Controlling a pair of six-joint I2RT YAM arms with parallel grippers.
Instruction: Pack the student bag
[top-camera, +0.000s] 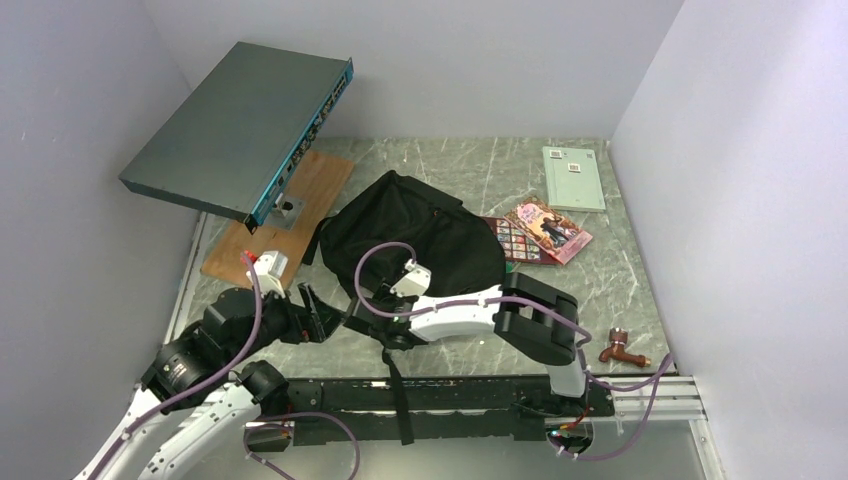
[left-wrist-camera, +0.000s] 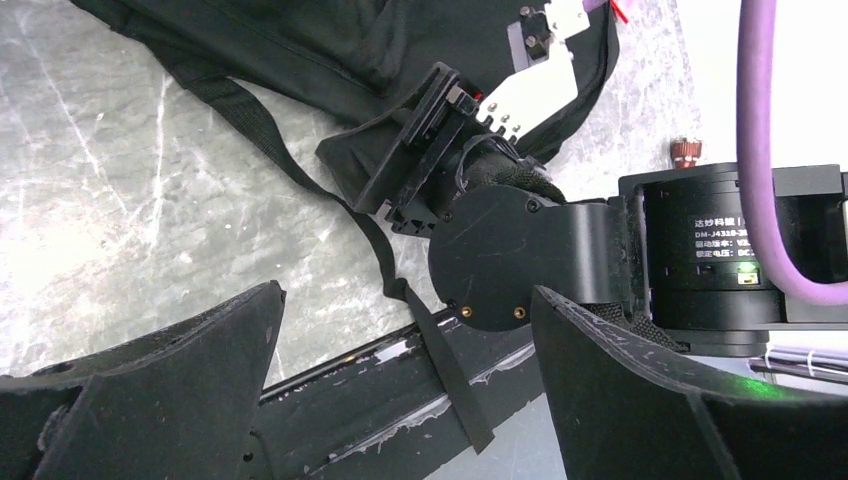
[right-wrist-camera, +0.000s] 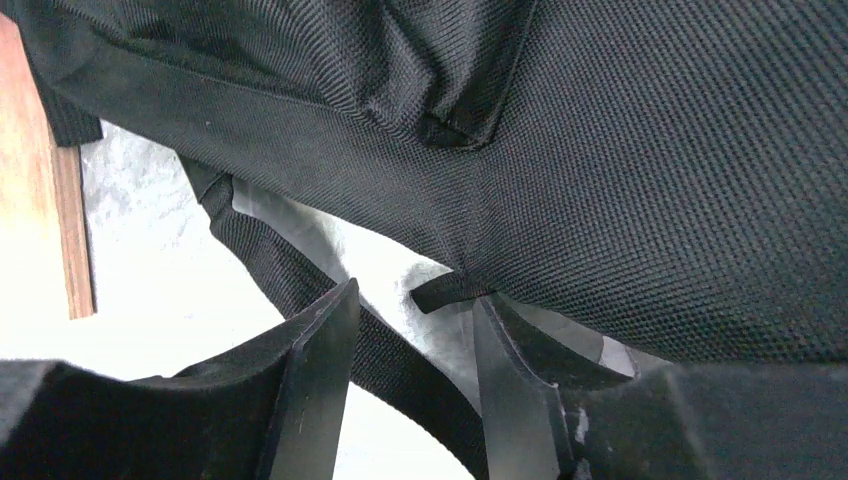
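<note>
The black bag (top-camera: 420, 230) lies slumped in the middle of the counter, its straps trailing toward the front edge. My left gripper (top-camera: 318, 318) stands open at its lower left, empty; in the left wrist view a loose strap (left-wrist-camera: 450, 370) hangs over the edge between its fingers, farther below. My right gripper is low at the bag's near side, fingers parted around a short black flap at the bag's hem, with a strap (right-wrist-camera: 270, 260) just beneath. Whether it touches the flap is unclear.
Books (top-camera: 548, 232) lie right of the bag, a pale green board (top-camera: 573, 185) behind them, a brown fitting (top-camera: 620, 352) at front right. A grey rack unit (top-camera: 236, 125) on a wooden board (top-camera: 235, 262) fills the left. Walls enclose three sides.
</note>
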